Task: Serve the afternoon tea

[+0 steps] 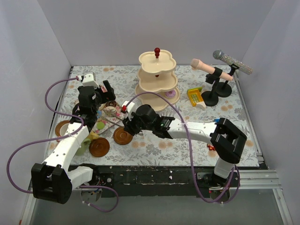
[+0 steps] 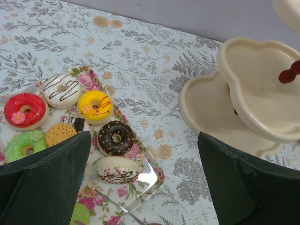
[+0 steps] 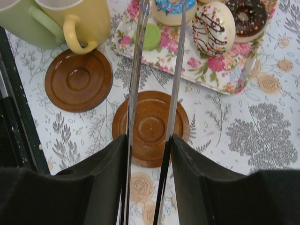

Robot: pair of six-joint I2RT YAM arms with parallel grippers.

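My left gripper stands open above a floral tray [image 2: 152,180] of doughnuts: red [image 2: 26,122], yellow [image 2: 94,117], chocolate [image 2: 116,150] and others. My right gripper has long metal tongs, slightly apart with nothing seen between them, over a brown saucer [image 3: 150,126] and reaching toward the tray's doughnuts and a green macaron [image 3: 150,44]. A cream three-tier stand [image 1: 157,82] stands at the back, a pink doughnut [image 1: 170,93] on its lowest tier.
A yellow cup [image 3: 82,23], green cup [image 3: 33,23] and second saucer [image 3: 77,79] are at the front left. A yellow box [image 1: 194,96] and two microphone stands [image 1: 210,98] occupy the right. The middle-front table is clear.
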